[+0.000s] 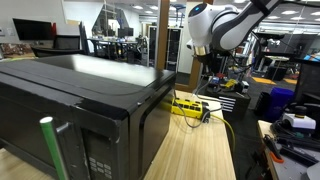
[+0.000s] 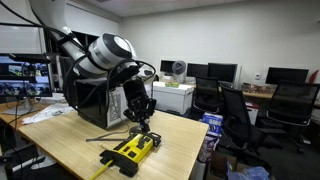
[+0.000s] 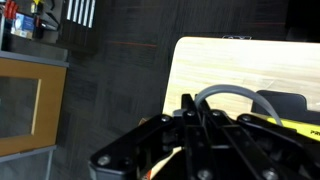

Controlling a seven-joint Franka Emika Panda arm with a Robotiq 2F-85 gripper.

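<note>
My gripper is shut on a grey cable [image 3: 240,90], which arcs from the fingertips to the right in the wrist view. In exterior view 2 the gripper [image 2: 144,128] is above the wooden table, close to the yellow power strip [image 2: 127,154]; the contact between fingers and cable is too small to make out there. Part of the yellow strip [image 3: 300,127] shows at the right edge of the wrist view, partly behind the gripper. Exterior view 1 has the yellow strip [image 1: 190,106] at the table's far end, below the arm.
A large black box-shaped appliance [image 1: 120,110] fills the left of exterior view 1. The bare wooden table [image 1: 200,150] is open beside it. The table's edge [image 3: 172,75] lies close to the gripper, with dark floor beyond.
</note>
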